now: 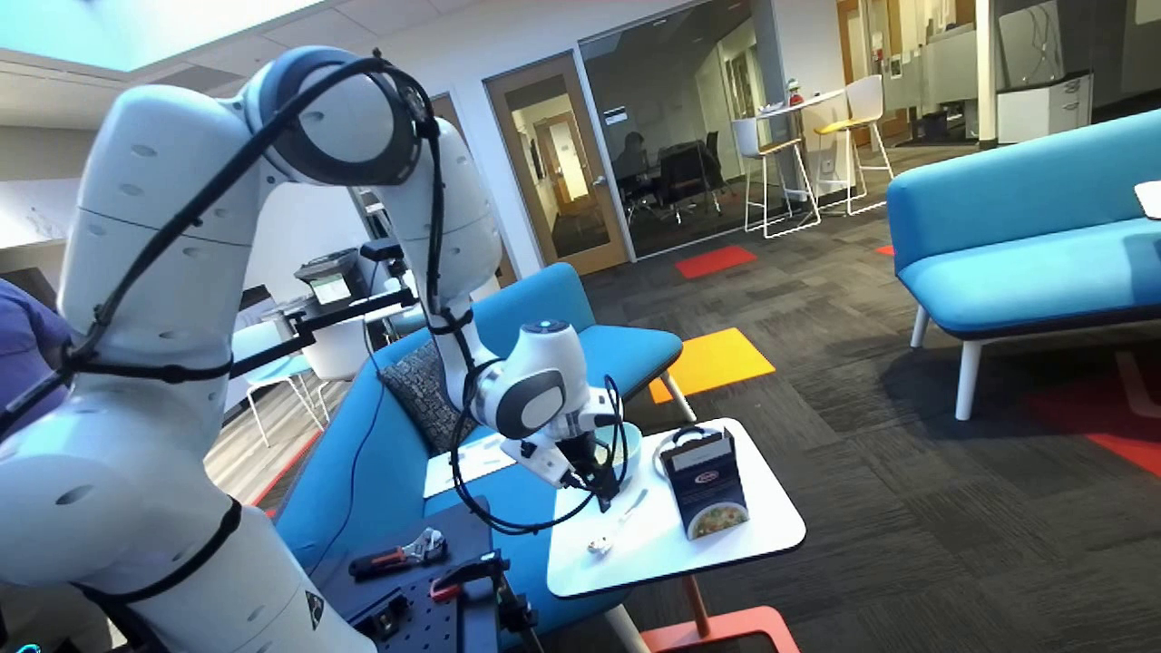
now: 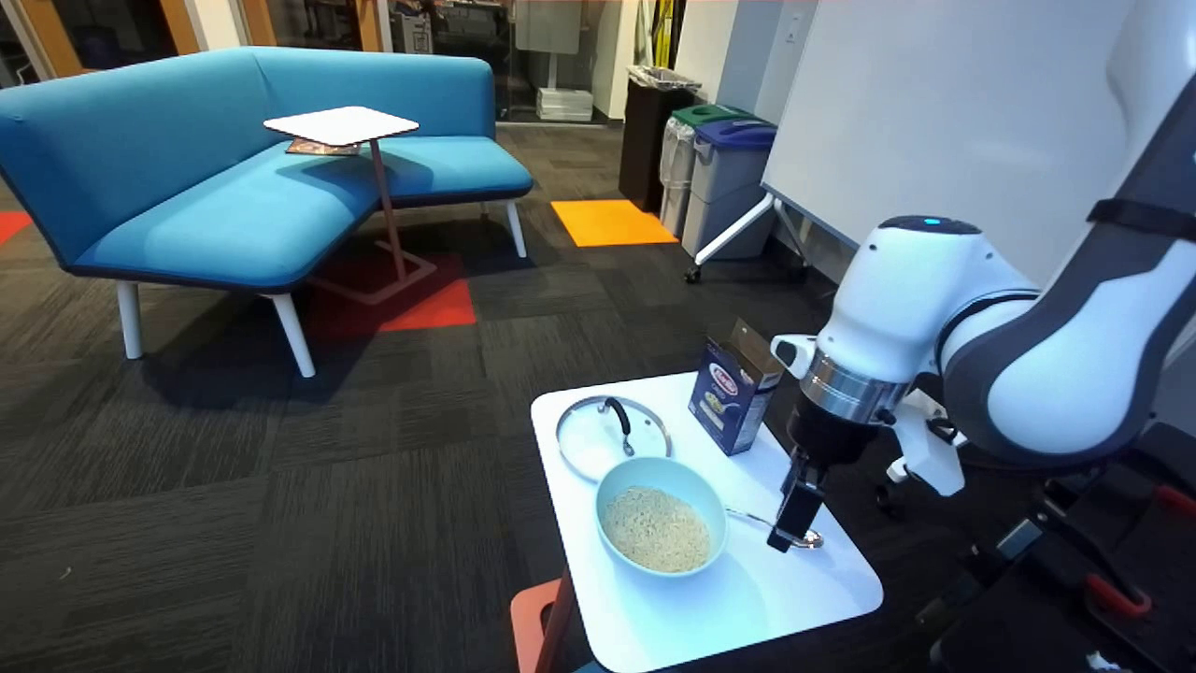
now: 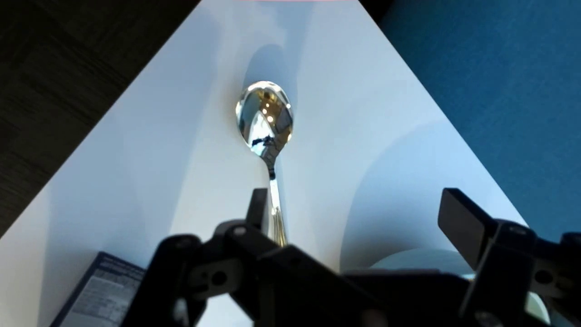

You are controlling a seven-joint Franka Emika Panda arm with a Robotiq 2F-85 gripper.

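Observation:
A shiny metal spoon point(image 3: 265, 117) lies on the white table point(image 2: 774, 600), its bowl end away from the gripper in the wrist view. My gripper stands open low over the table, with the left finger point(image 3: 257, 210) beside the spoon's handle and the right one far out to the side. Nothing is visibly held; whether a finger touches the handle I cannot tell. In exterior view 2 the fingers hang by the spoon point(image 2: 807, 539) and cover part of it. A light blue bowl point(image 2: 718, 505) of small pale pieces stands beside the spoon.
An open dark blue box point(image 2: 731, 387) stands upright near the gripper on the table. A glass lid point(image 2: 583, 439) with a black handle lies behind the bowl. Free tabletop lies past the spoon's bowl end. A blue sofa point(image 1: 359, 479) adjoins the table.

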